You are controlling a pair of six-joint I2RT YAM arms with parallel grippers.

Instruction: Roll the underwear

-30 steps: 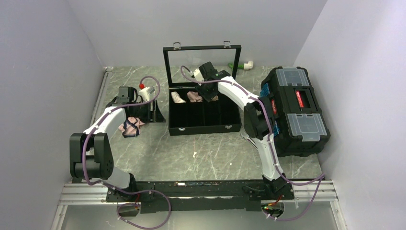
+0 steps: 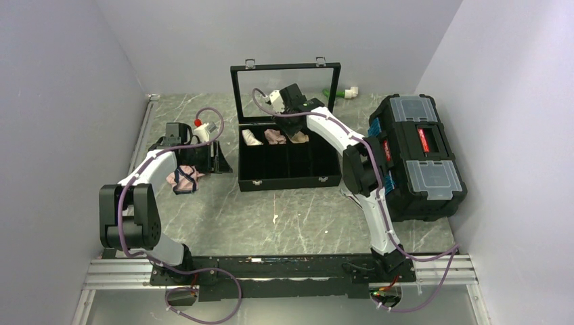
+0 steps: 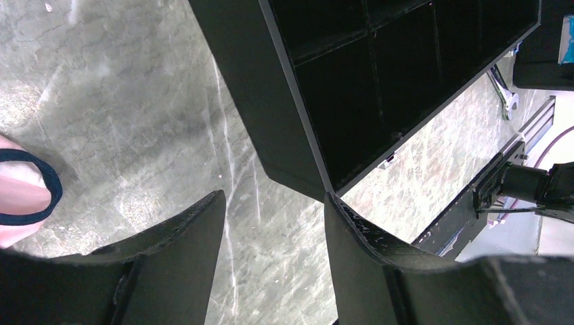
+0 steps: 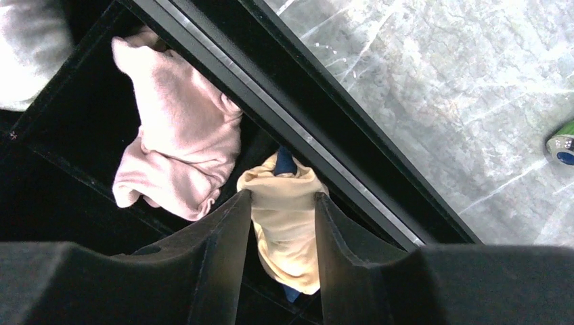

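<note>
In a back compartment of the black box (image 2: 267, 183) lies a cream roll with navy bits (image 4: 288, 230). My right gripper is open over it, one fingertip at each side of the cloth; whether they touch it I cannot tell. A pink roll (image 4: 179, 128) fills the neighbouring compartment, and beyond that sits a white one (image 2: 250, 138). Left of the box, a pink underwear with navy trim (image 2: 184, 180) lies on the table, partly under the left arm. My left gripper is open and empty above bare tabletop, beside the box's left wall.
The box's clear lid (image 2: 285, 66) stands raised at the back. A large black toolbox (image 2: 423, 159) is on the right, and a green-and-white item (image 2: 348, 93) rests behind the box. Open table lies in front.
The right gripper has risen or shifted back slightly, and more of the cream roll shows. The left gripper has drifted a little to the left. The rolls appear unmoved.
</note>
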